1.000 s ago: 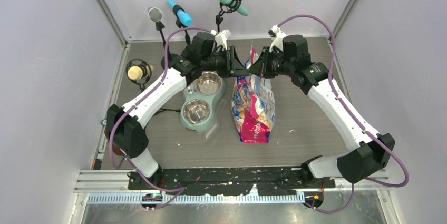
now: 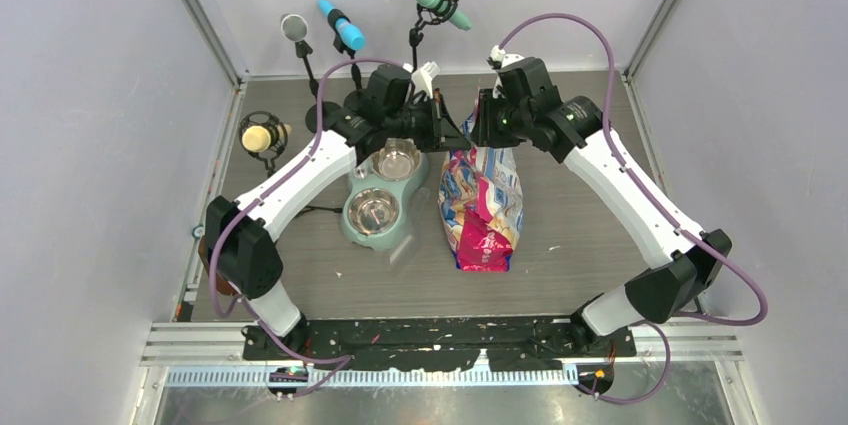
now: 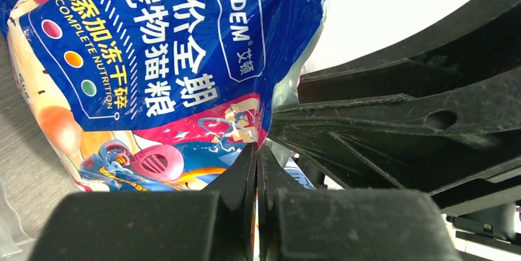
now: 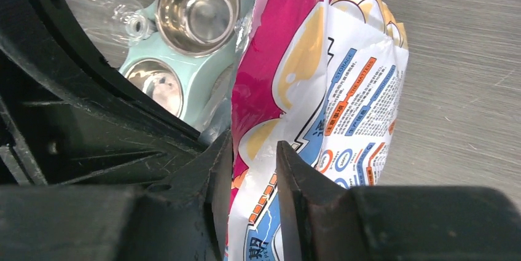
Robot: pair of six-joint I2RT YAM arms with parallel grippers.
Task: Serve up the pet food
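Note:
The pet food bag (image 2: 482, 207), blue, red and white, stands upright at the table's middle. At its upper edge my left gripper is shut, its fingertips meeting at the seam with the thin film of the bag (image 3: 178, 58) running in between them. My right gripper is open, close beside the left one, with the bag (image 4: 362, 89) showing through the gap between its fingers. Left of the bag lies the green double feeder (image 2: 398, 188) with two steel bowls, which look empty. The bag's mouth is mostly hidden under the grippers in the top view.
A clear plastic bottle-like piece (image 4: 117, 18) lies beside the feeder. Several toys on stands, among them a blue one (image 2: 342, 24) and a green one (image 2: 440, 4), stand at the back. Table to the right of the bag is bare.
My right gripper has moved left and its fingers have opened at the bag's top. The left fingers have stayed shut and shifted slightly. The bag stays in place.

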